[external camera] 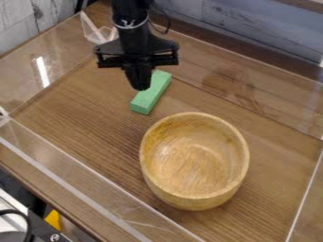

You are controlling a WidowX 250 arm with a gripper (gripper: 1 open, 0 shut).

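Note:
The black gripper [136, 74] hangs over the upper middle of the wooden surface, pointing down, just left of a green block [150, 93] that lies flat there. It is shut, with nothing seen between its fingers. A large tan bowl [192, 161] sits below the block, right of centre.
The wooden surface [76, 123] is clear on the left and at the upper right. Pale walls border it at the back. A small yellow object [53, 217] shows at the lower left edge, beside dark cable.

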